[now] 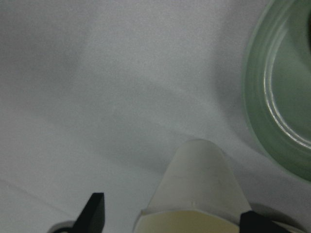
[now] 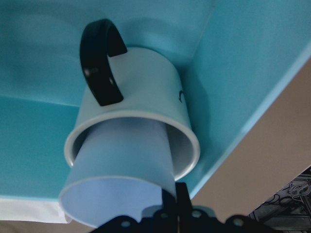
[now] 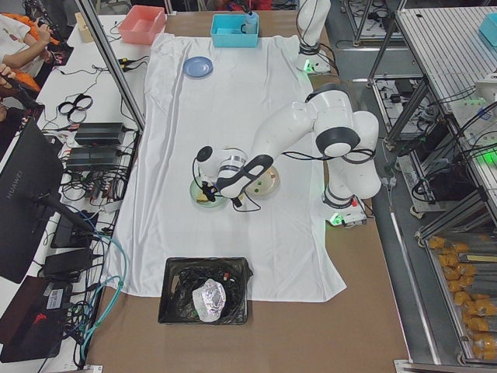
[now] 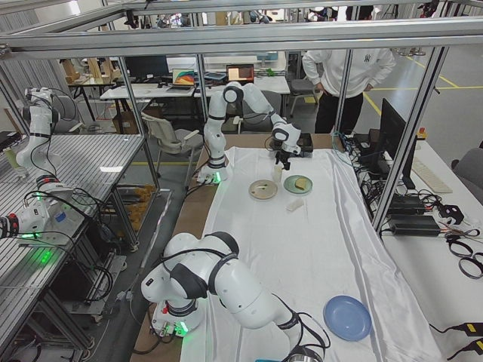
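In the left wrist view a pale cup (image 1: 194,174) lies between the fingers of my left gripper, which stands open; the left finger is clear of it. The green plate (image 1: 277,87) is beside the cup. My right gripper is shut on the rim of a white cup (image 2: 121,155), whose lower part is inside a white mug (image 2: 136,73) with a black handle, in the blue bin (image 2: 243,73).
A beige plate (image 4: 263,192) neighbours the green one. A blue plate (image 4: 347,320) lies at the far end of the cloth from a black lined bin (image 3: 178,295). Much of the cloth's middle is clear.
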